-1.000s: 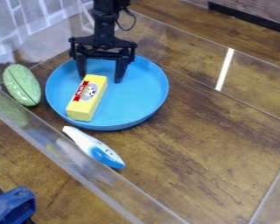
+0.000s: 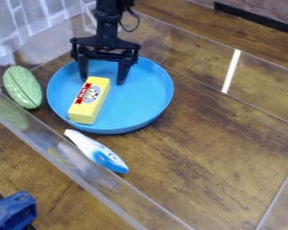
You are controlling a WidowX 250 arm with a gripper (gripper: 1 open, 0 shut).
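My black gripper [image 2: 104, 56] hangs at the top centre of the camera view, low over the back part of a blue round tray or plate [image 2: 147, 94]. A yellow box [image 2: 89, 103] with a red label and a small printed figure lies in the front left of the blue dish, in front of the gripper and apart from it. The gripper's fingers are spread apart.
A green ridged oval object [image 2: 22, 84] lies left of the dish. A white and blue bottle-like item [image 2: 96, 151] lies in front of it. A blue object [image 2: 12, 212] sits at the bottom left. The wooden table [image 2: 219, 153] is clear on the right.
The gripper has shifted very slightly over the back of the dish; the objects look unmoved.
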